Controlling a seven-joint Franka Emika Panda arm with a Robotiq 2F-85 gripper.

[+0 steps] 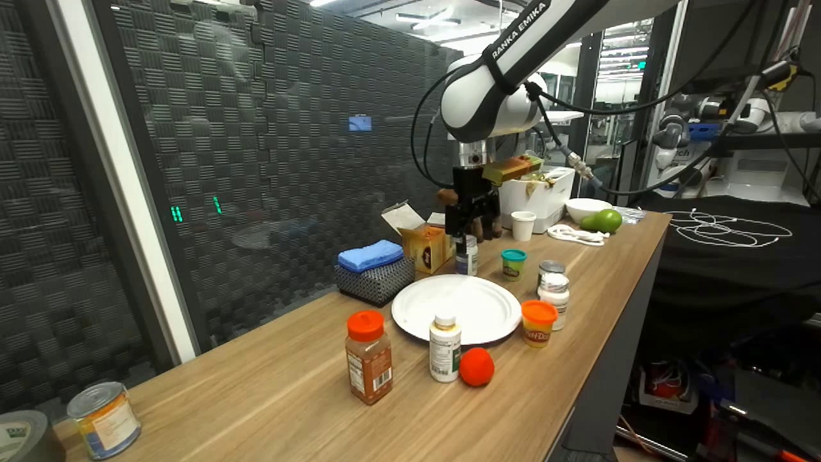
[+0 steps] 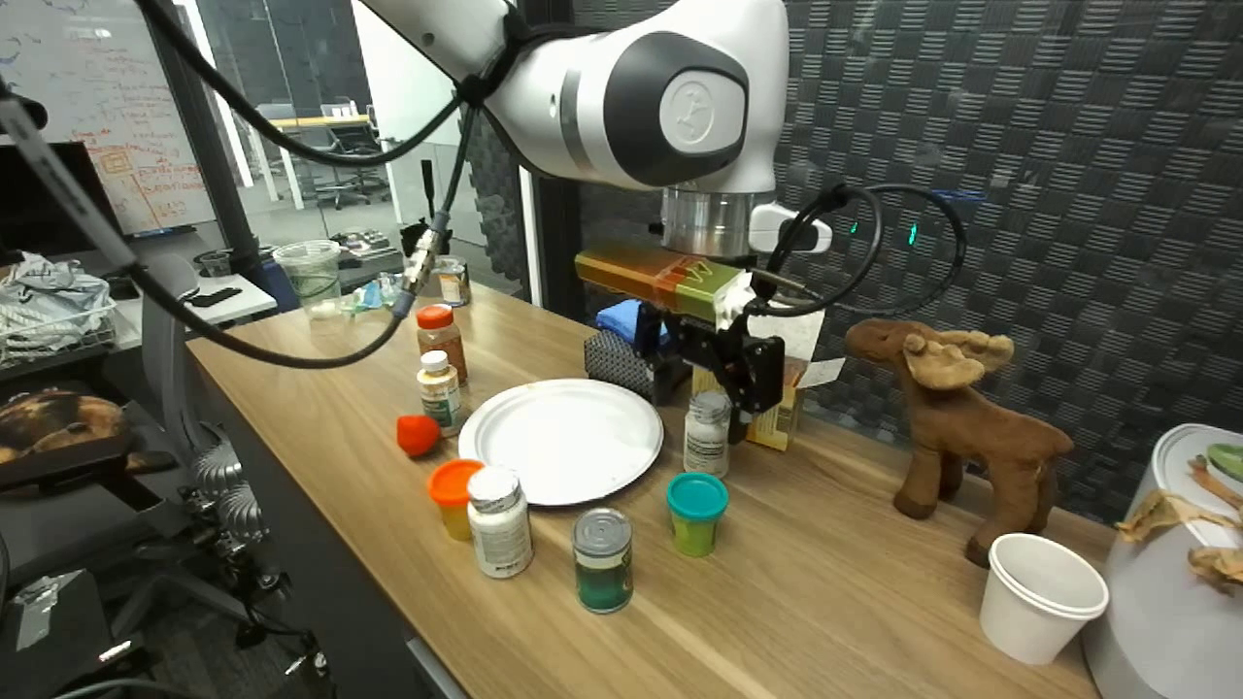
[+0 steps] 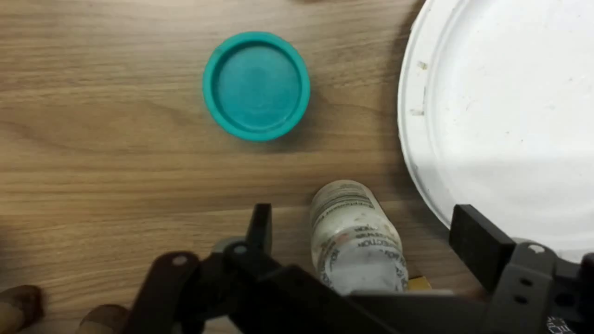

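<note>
In the wrist view a white bottle (image 3: 356, 239) with a printed label stands between the two spread fingers of my open gripper, neither of which appears to touch it. The same white bottle (image 2: 706, 437) is upright on the table in exterior view 2, with my gripper (image 2: 711, 379) lowered around its upper part. From exterior view 1 the bottle (image 1: 471, 258) is partly covered by a dark finger. Just beside it lies the white plate (image 3: 415, 139), empty. A teal-lidded tub (image 3: 256, 86) stands a short way off.
Close behind the bottle is an open yellow box (image 1: 429, 248). A silver-topped can (image 2: 602, 559), another white bottle (image 2: 498, 524) and an orange-lidded tub (image 1: 539, 323) line the plate's near side. A brown plush moose (image 2: 973, 425) stands at the back. Bare table separates the moose and teal tub.
</note>
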